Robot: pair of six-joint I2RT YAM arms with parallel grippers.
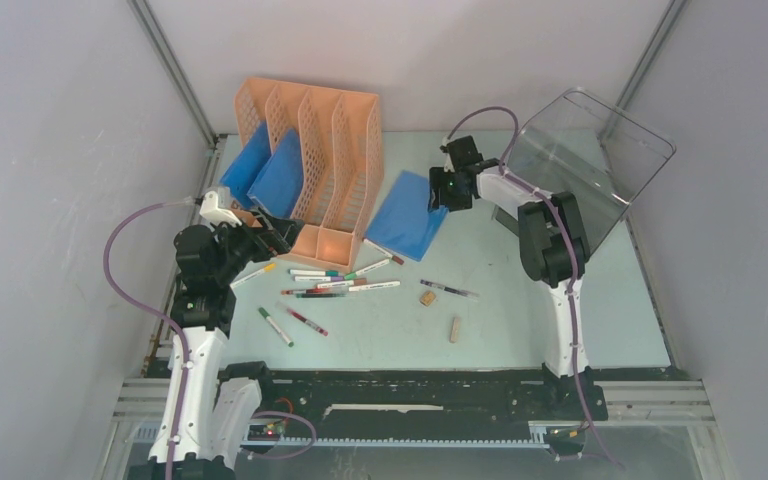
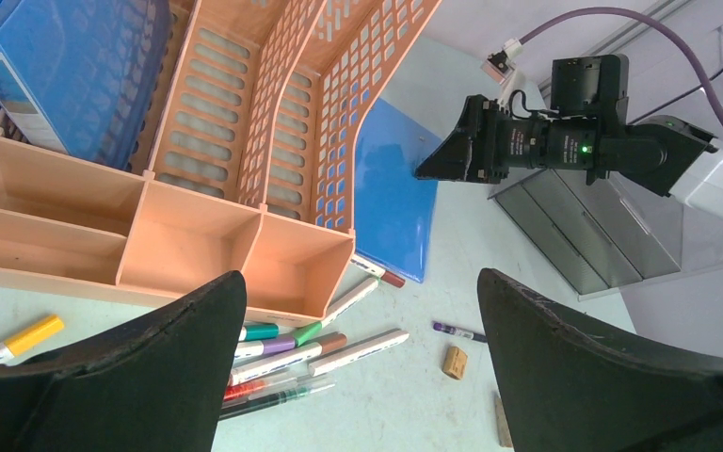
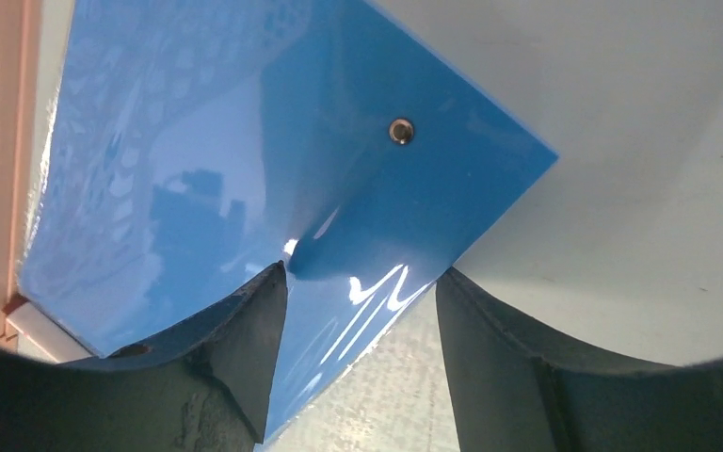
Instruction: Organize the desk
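Note:
A blue folder lies flat on the desk, just right of the peach file organizer. My right gripper is over the folder's right edge; in the right wrist view its fingers stand apart, with the folder's creased, glossy corner part below and between them. Whether the tips press on it cannot be told. Two blue folders stand in the organizer's left slots. My left gripper is open and empty above the organizer's front trays. Several markers lie in front of the organizer.
A clear bin stands at the back right. Loose on the desk are a dark pen, a small tan block, a pale stick-like block and a red pen. The front right of the desk is bare.

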